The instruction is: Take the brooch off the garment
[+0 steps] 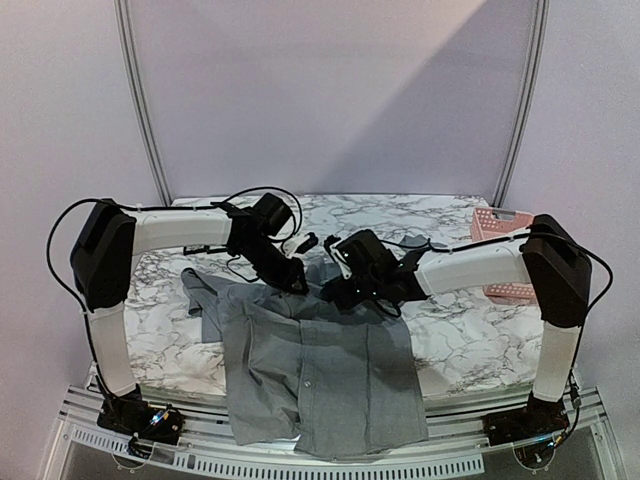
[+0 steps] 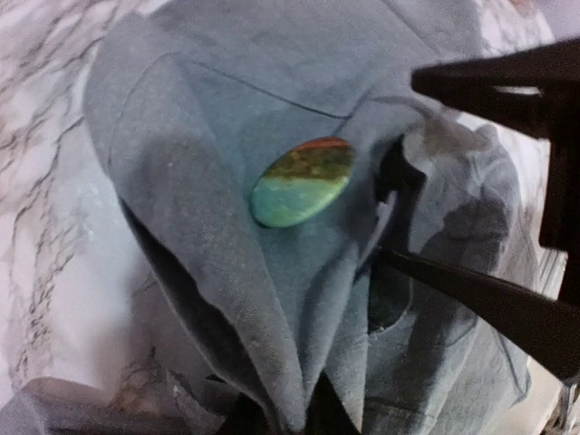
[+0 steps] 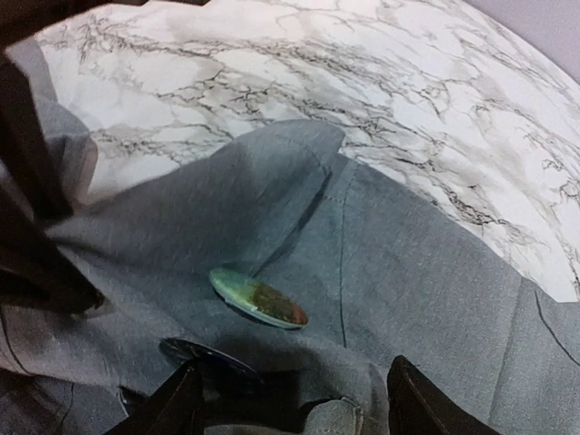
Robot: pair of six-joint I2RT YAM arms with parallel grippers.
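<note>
The grey garment [image 1: 320, 380] lies across the marble table. An oval green and brown brooch [image 2: 302, 181] [image 3: 258, 298] sits on its bunched cloth. My left gripper [image 1: 295, 285] is at the garment's upper middle, cloth bunched between its fingers at the bottom of the left wrist view, below the brooch; whether it grips is unclear. My right gripper [image 1: 338, 293] stands open just beside it, its fingers on either side of a fold below the brooch in the right wrist view. A dark oval piece [image 3: 208, 358] shows below the brooch.
A pink basket [image 1: 500, 225] stands at the right behind the right arm. Bare marble [image 1: 450, 350] shows around the garment. The two wrists are very close, with cables looping over them.
</note>
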